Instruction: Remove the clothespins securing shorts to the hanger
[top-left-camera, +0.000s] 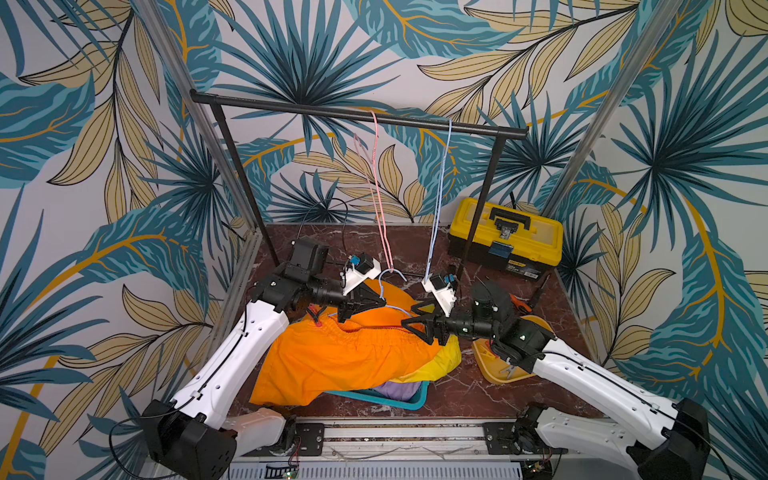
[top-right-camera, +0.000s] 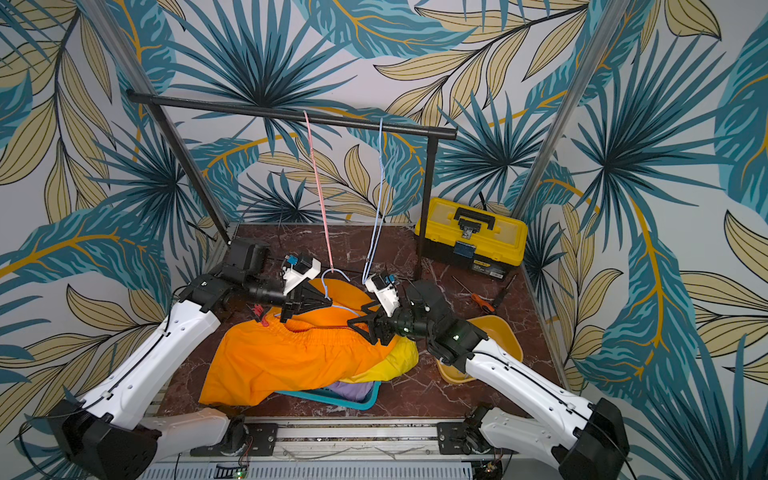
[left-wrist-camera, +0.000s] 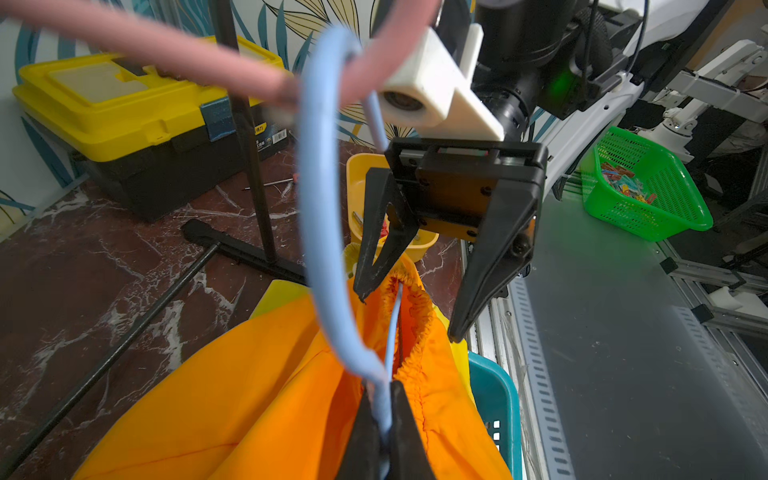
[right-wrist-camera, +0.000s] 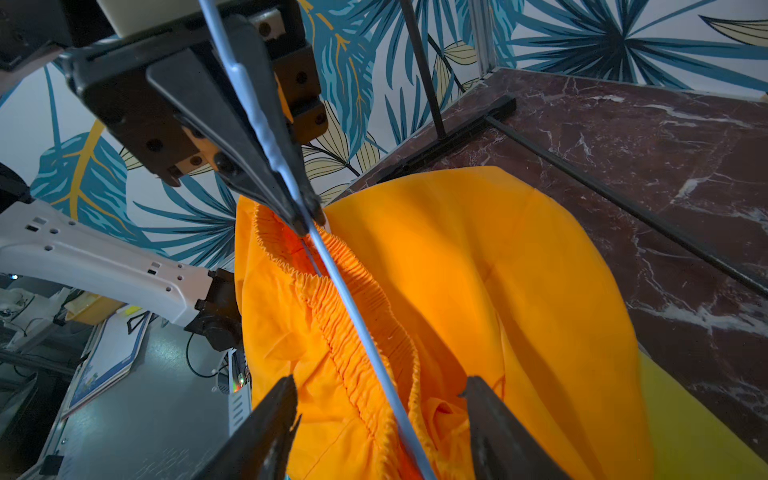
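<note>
Orange shorts (top-left-camera: 336, 360) lie spread over the table, a blue hanger (left-wrist-camera: 324, 240) running inside their gathered waistband. My left gripper is shut on the hanger's neck below the hook. Around the right end of the waistband, my right gripper holds its fingers apart; the hanger's bar passes down between them in the right wrist view, without being gripped. A small red piece, apparently a clothespin (top-right-camera: 259, 312), shows at the left end of the waistband. No clothespin can be made out between the right fingers.
Pink and blue cords hang from the dark rack bar (top-left-camera: 352, 114); the pink one loops through the hook. A yellow bowl (top-left-camera: 489, 374) stands right of the shorts, a yellow toolbox (top-left-camera: 512, 232) behind. A teal basket (top-left-camera: 412, 402) and yellow cloth (top-left-camera: 438, 364) lie beneath.
</note>
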